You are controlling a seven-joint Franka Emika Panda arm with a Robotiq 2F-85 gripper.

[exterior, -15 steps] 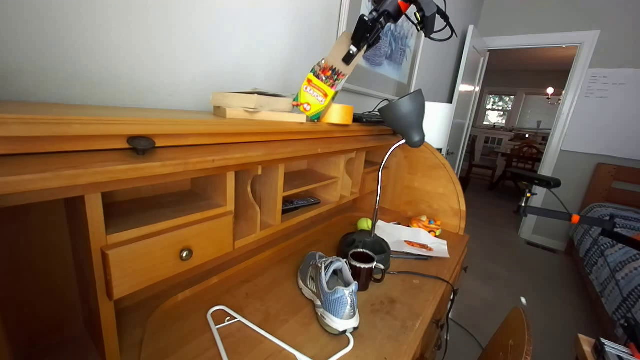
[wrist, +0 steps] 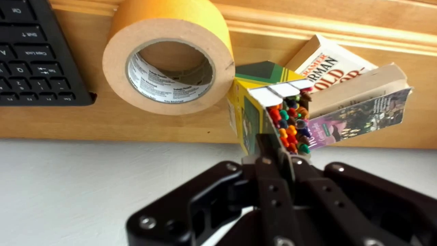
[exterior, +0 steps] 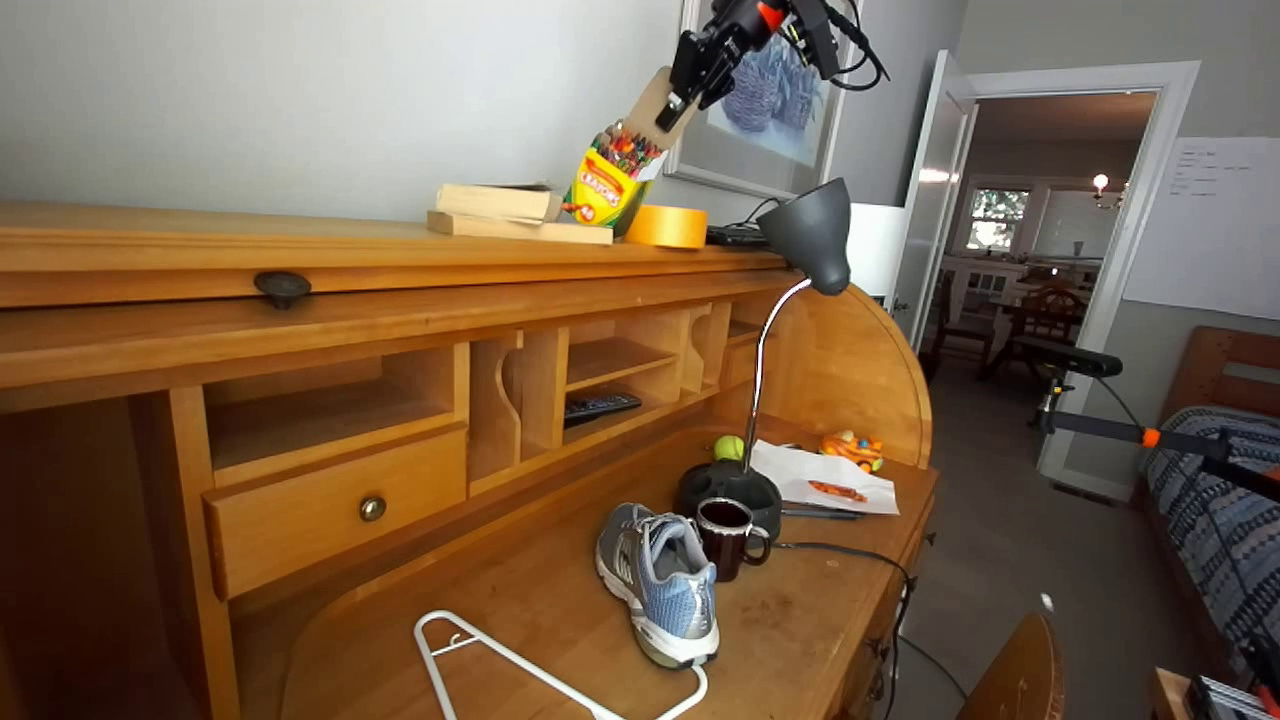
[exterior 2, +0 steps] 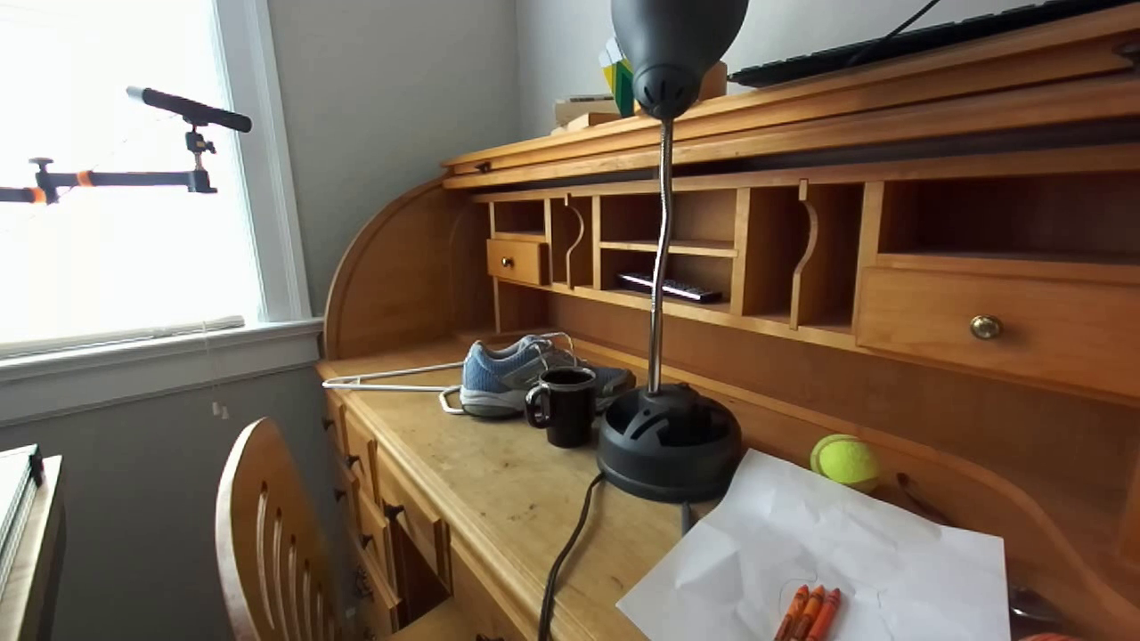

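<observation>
The yellow and green crayon box [exterior: 603, 190] tilts over the top of the desk, its lid up and many crayons [exterior: 627, 150] showing. My gripper [exterior: 674, 113] is shut on the box's thin cardboard lid [exterior: 649, 110]. Seen from the wrist, the dark fingers [wrist: 268, 164] of the gripper pinch the lid edge beside the open top, with crayon tips [wrist: 291, 125] behind them. Whether the bottom of the box touches the desk top or a book cannot be told. Only a green and yellow part of the box [exterior 2: 620, 84] shows behind the lamp in exterior view 2.
Close to the box lie a roll of orange tape [exterior: 667, 226] and several books [exterior: 504, 204]; a keyboard [wrist: 32, 57] is past the tape. Below stand a lamp [exterior: 809, 235], a mug [exterior: 723, 540] and a shoe [exterior: 662, 578]. A hanger [exterior: 516, 658] and paper with crayons lie there too.
My gripper and the box have shifted left and slightly down in exterior view 1. The upper book's right end has moved left, and more of the tape shows.
</observation>
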